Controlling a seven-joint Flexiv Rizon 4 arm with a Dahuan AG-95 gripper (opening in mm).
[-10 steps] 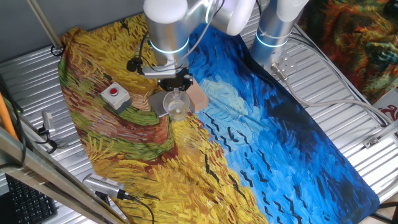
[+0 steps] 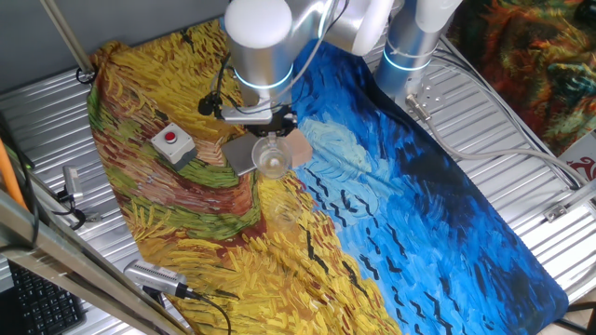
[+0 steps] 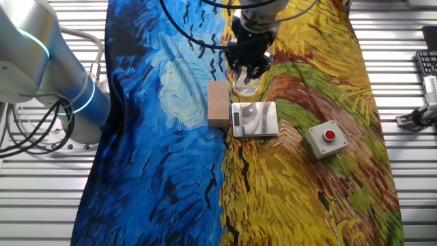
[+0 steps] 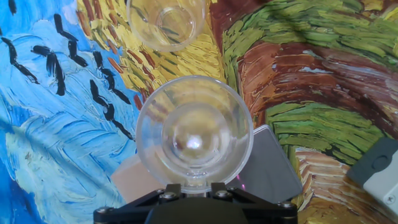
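A clear cup (image 4: 194, 134) hangs from my gripper, whose fingers are closed on the near side of its rim. In the wrist view its open mouth faces the camera and no contents can be made out. In exterior view 1 the held cup (image 2: 272, 160) appears over the gap between the grey scale (image 2: 239, 154) and the tan block (image 2: 298, 147). A second clear cup (image 4: 166, 23) stands on the cloth, cut off by the top of the wrist view.
The flat scale (image 3: 255, 119) lies right beside the tan block (image 3: 218, 102). A box with a red button (image 3: 329, 135) sits farther right in exterior view 2. Painted cloth (image 2: 372, 251) covers the table, with wide clear areas around these things.
Gripper and held cup have shifted slightly to the right in exterior view 1, with the cup a touch lower in the picture. The scale, block and button box have stayed put.
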